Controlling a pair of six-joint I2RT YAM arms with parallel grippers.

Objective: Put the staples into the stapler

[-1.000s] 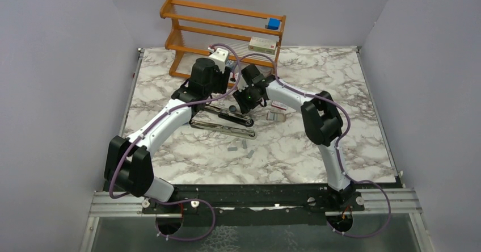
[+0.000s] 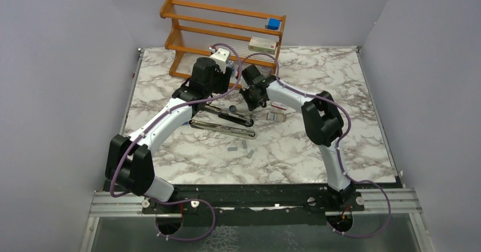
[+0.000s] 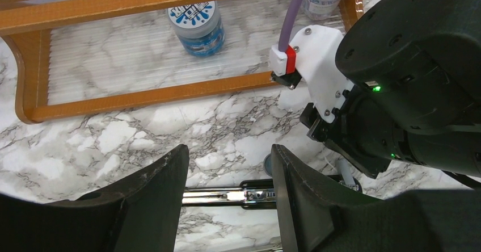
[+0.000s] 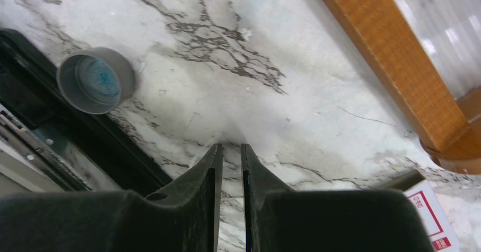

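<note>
The stapler (image 2: 228, 115), long with black and chrome parts, lies on the marble table. Its chrome channel (image 3: 227, 196) shows between the fingers in the left wrist view. My left gripper hangs over it, open and empty. Close to the stapler's right end, my right gripper is shut to a narrow slit; whether anything thin is gripped there I cannot tell. A small grey piece (image 3: 345, 172) shows near its fingertips in the left wrist view. Several grey staple strips (image 2: 232, 148) lie loose nearer the front.
Another long chrome-topped piece (image 2: 222, 129) lies in front of the stapler. A round grey cap (image 4: 96, 80) sits beside it. An open small box (image 2: 276, 116) is to the right, and a wooden rack (image 2: 227, 34) stands behind. The table's right side is otherwise free.
My right gripper's fingertips have shifted slightly right, away from the grey cap. The left arm, stapler and loose strips look unmoved.
</note>
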